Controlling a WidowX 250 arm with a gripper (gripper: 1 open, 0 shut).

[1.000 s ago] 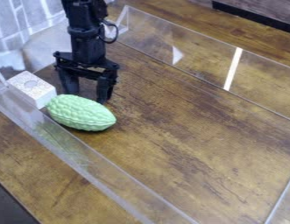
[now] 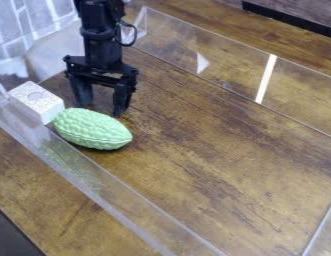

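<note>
My black gripper (image 2: pixel 101 98) reaches down at the upper left of the wooden tray floor, its dark fingers low, just behind a green bumpy melon-like object (image 2: pixel 93 129). The two fingers are apart, with wood visible in the gap. A white block (image 2: pixel 37 101) lies at the left, beside the green object.
Clear plastic walls (image 2: pixel 261 110) edge the wooden work area (image 2: pixel 208 180). The middle and right of the floor are empty. A crumpled clear plastic or light cloth stands at the top left behind the arm.
The gripper has shifted very slightly; the green object and white block stay where they were.
</note>
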